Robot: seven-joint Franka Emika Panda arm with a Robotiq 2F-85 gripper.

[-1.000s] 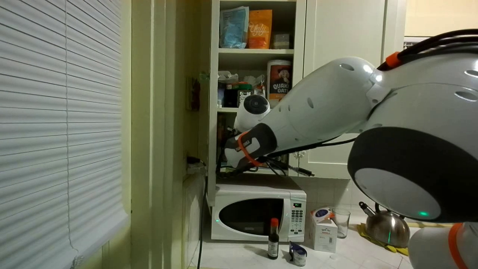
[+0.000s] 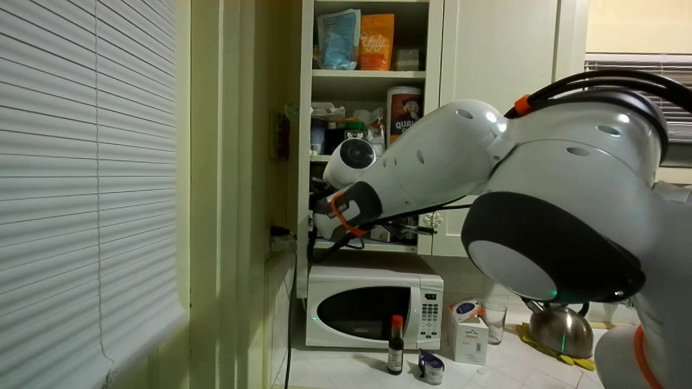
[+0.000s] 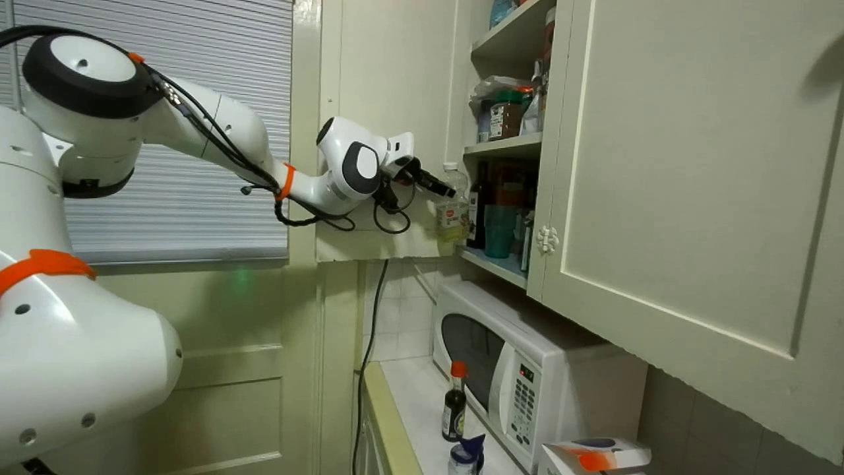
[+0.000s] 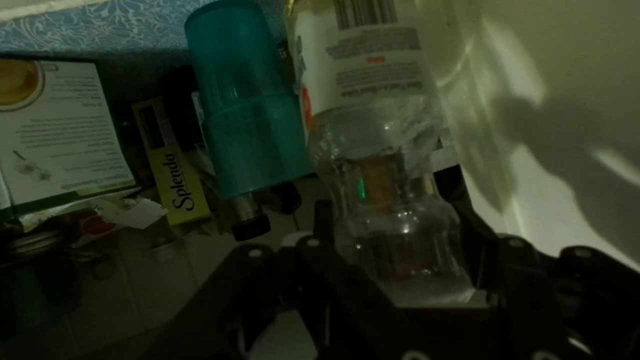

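My gripper (image 3: pixel 448 190) is shut on a clear bottle (image 3: pixel 453 215) with a pale label and yellowish liquid. In exterior view 2 the bottle hangs roughly upright at the left front edge of the open cupboard's lowest shelf (image 3: pixel 506 269), close to the open door panel (image 3: pixel 395 103). Up close in the wrist view, the bottle (image 4: pixel 372 78) runs down between the fingers of my gripper, which grip it around its narrow upper part. Its base lies beyond the top of that view. Exterior view 1 has the gripper and bottle hidden behind the arm.
Beside the bottle stand a teal cup (image 4: pixel 246 102) and a dark bottle (image 3: pixel 476 207); a Splenda box (image 4: pixel 174 174) is farther left in the wrist view. Below are the microwave (image 2: pixel 370 279), a red-capped bottle (image 2: pixel 396 350) and a small jar (image 2: pixel 433 370) on the counter.
Over the last second the arm has shifted left in exterior view 1, with its wrist now nearer the cupboard's left side. The left door's edge also sits slightly farther left.
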